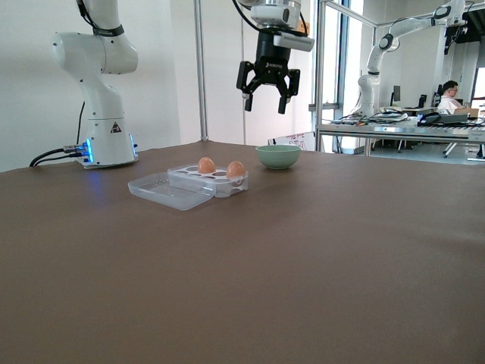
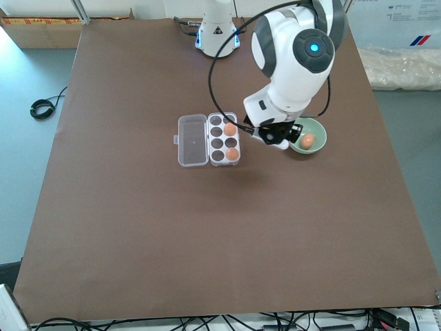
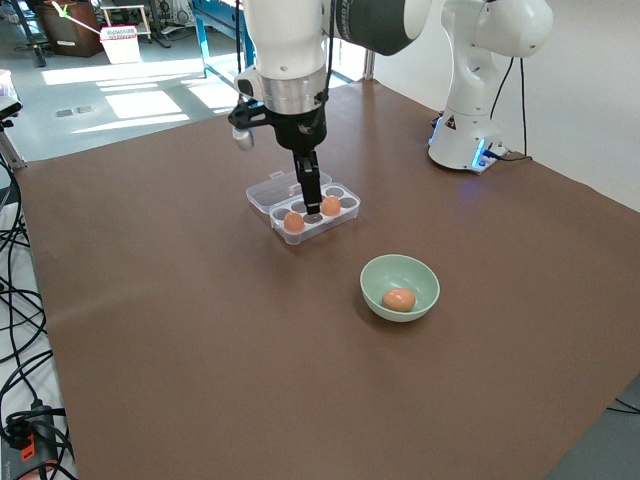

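Observation:
A clear egg carton [image 2: 224, 138] with an open lid holds two brown eggs. A pale green bowl [image 3: 399, 275] holds another egg [image 3: 398, 299]. My black gripper [image 1: 267, 96] hangs in the air above and between carton and bowl, its fingers apart with nothing seen between them in the top camera view. In the left camera view it partly covers the bowl's upper left side.
Brown table [image 2: 220, 234] is largely clear in the foreground. The base of my white robot arm [image 1: 106, 129] stands at the back beside the carton. Cables run along the table's outer edge.

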